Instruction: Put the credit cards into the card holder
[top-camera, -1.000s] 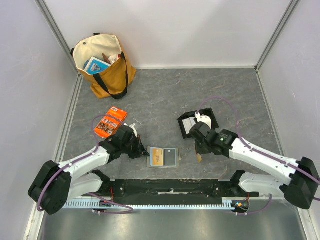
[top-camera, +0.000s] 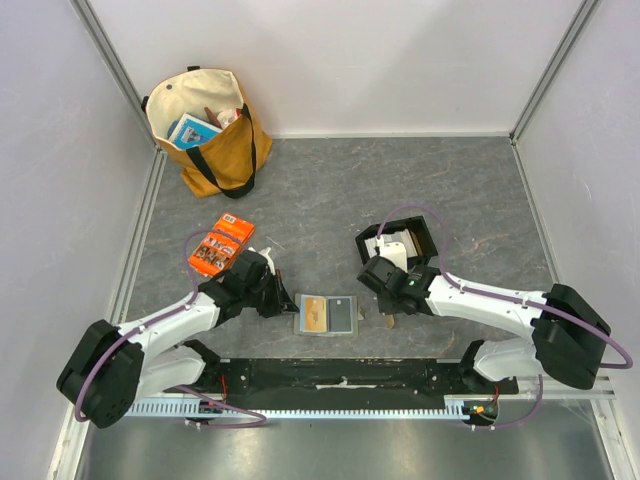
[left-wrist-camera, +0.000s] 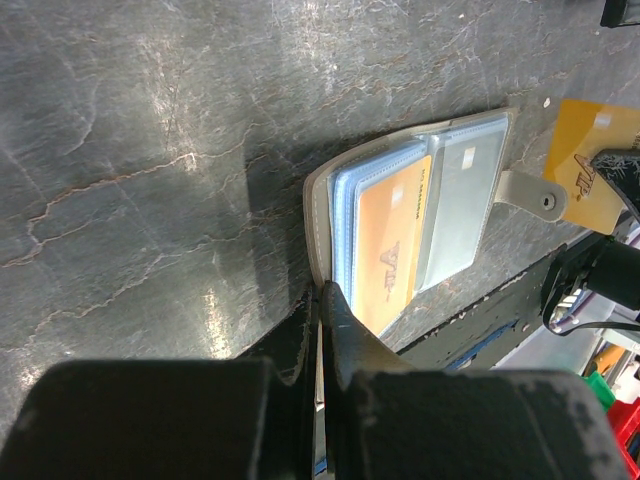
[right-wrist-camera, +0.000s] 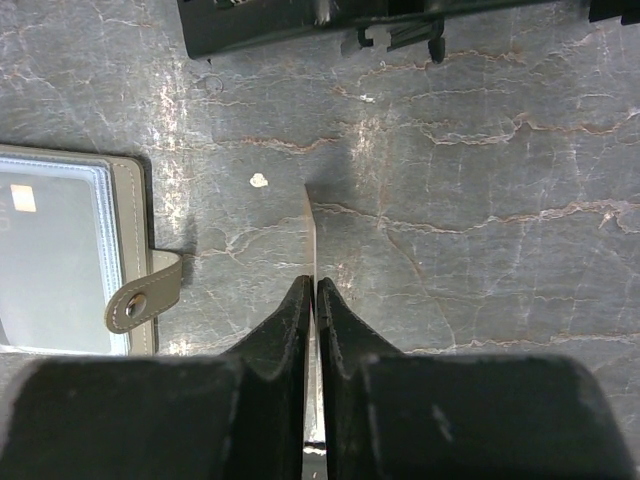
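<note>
The card holder (top-camera: 341, 314) lies spread open on the table, an orange card (left-wrist-camera: 390, 255) in its left clear pocket and the right pocket (left-wrist-camera: 468, 195) showing pale grey. My left gripper is shut on the holder's left edge. Right of the holder, my right gripper is shut on a second orange card (left-wrist-camera: 590, 170). This card appears edge-on as a thin strip in the right wrist view, upright between the fingertips. A small gap separates it from the holder's snap tab (right-wrist-camera: 145, 293).
A black tray (top-camera: 430, 238) with white contents sits behind my right gripper. An orange packet (top-camera: 222, 244) lies behind the left arm, with a mustard bag (top-camera: 255, 140) at back left. Dark rail (top-camera: 300, 372) along the front edge. The back middle and right are otherwise clear.
My right gripper has moved left toward the holder, bringing its card along. Left gripper and holder have stayed in place.
</note>
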